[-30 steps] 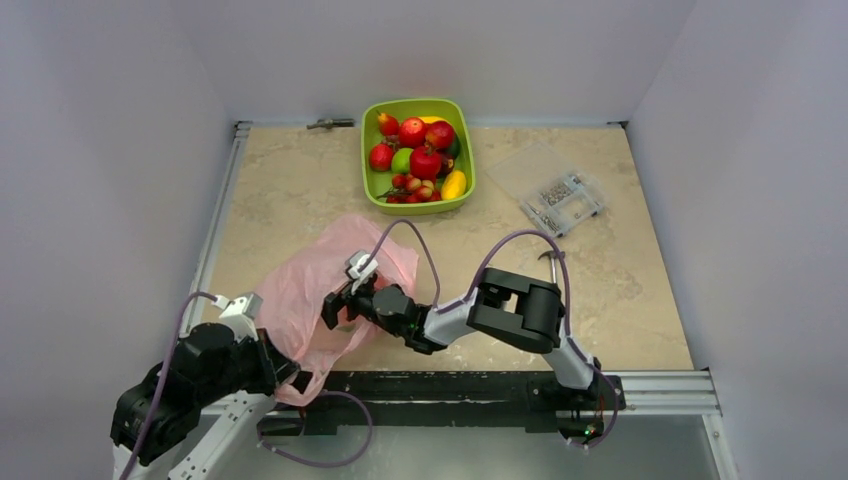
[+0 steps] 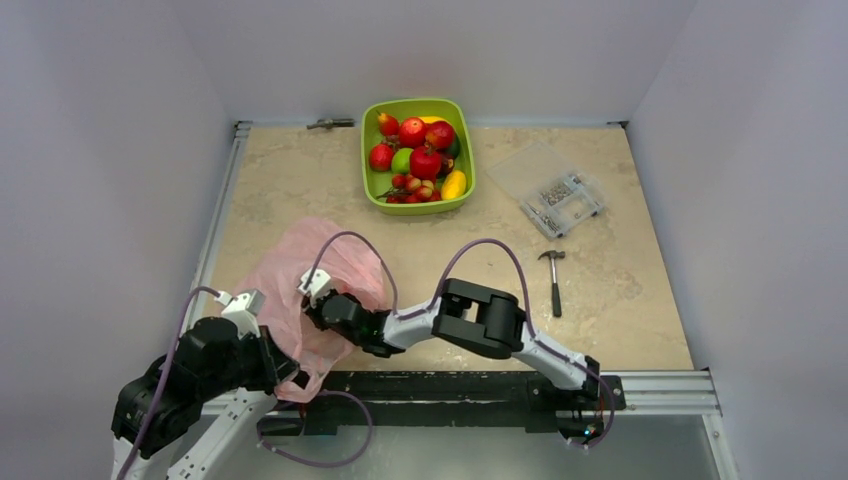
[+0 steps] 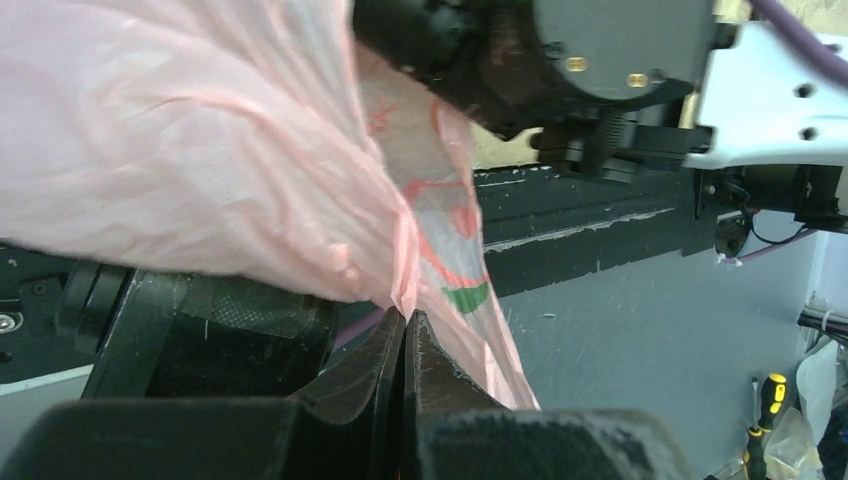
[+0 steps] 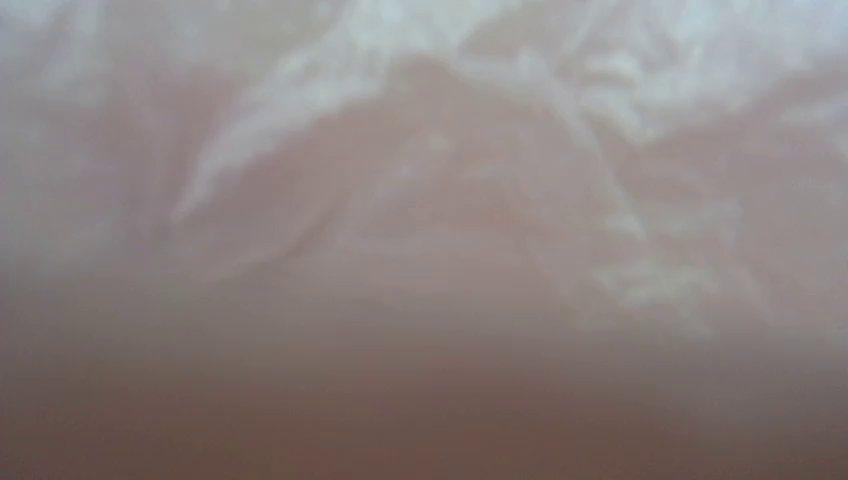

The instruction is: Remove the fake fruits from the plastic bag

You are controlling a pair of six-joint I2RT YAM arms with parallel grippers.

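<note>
The pink plastic bag (image 2: pixel 330 255) lies crumpled at the front left of the table in the top view. My left gripper is shut on the bag's edge, holding it up by a thin fold near the table's front. My right gripper (image 2: pixel 306 312) reaches into the bag's folds from the right, and its fingertips are hidden there. Only blurred pink plastic (image 4: pixel 430 200) fills the right wrist view, with no fingers showing. No fruit can be made out inside the bag.
A green bin (image 2: pixel 372 187) at the back holds several fake fruits. To the right are a clear parts box (image 2: pixel 562 205) and a hammer (image 2: pixel 555 285). A small metal tool (image 2: pixel 332 123) lies by the back edge. The table's middle is clear.
My right gripper has moved left, deeper into the bag, and its arm has followed. The bag's right side has shifted left with it. The left gripper stays in place.
</note>
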